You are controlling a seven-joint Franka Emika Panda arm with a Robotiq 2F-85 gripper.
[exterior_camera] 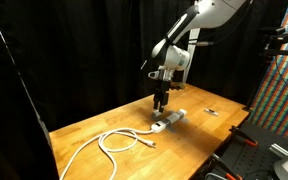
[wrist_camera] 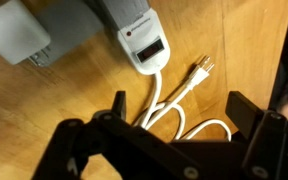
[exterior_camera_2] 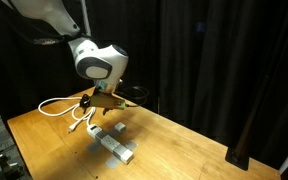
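A power strip (exterior_camera_2: 115,146) with a pale body lies on the wooden table. Its white end (wrist_camera: 144,42), with a dark switch, shows at the top of the wrist view. From that end runs a white cord (exterior_camera: 107,149), loosely looped on the table, with a pronged plug (wrist_camera: 201,72). Close beside the strip sits a small white block (wrist_camera: 16,27), like an adapter, partly cut off at the upper left of the wrist view. My gripper hangs above the table near the strip's cord end, open, its fingers (wrist_camera: 118,112) wide apart with nothing between them.
Some small items (exterior_camera: 211,112) lie on the table's right side. Black curtains (exterior_camera: 64,60) hang behind. The table's far right (exterior_camera_2: 194,150) in the second exterior view is bare.
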